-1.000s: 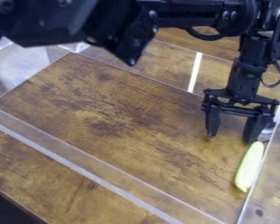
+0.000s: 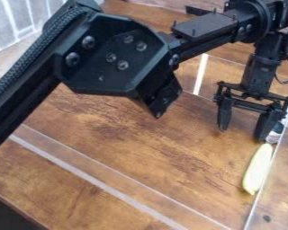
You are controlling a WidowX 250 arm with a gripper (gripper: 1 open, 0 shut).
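My gripper [image 2: 243, 123] hangs low over the wooden table at the right, its two black fingers apart, with nothing clearly visible between them. A small whitish object [image 2: 275, 131] lies just right of the right finger, partly hidden by it; whether they touch I cannot tell. Just below the gripper, a pale yellow elongated object [image 2: 257, 170] lies along the right side of the table, near a light strip.
My black arm [image 2: 122, 58] crosses the upper left and middle, hiding much of the table. The lower left and middle of the wooden table [image 2: 129, 171] are bare. A dark edge shows at the bottom left.
The large arm link has swung downward and toward the viewer's left-centre, hiding more of the table. The gripper has stayed almost in place, slightly shifted.
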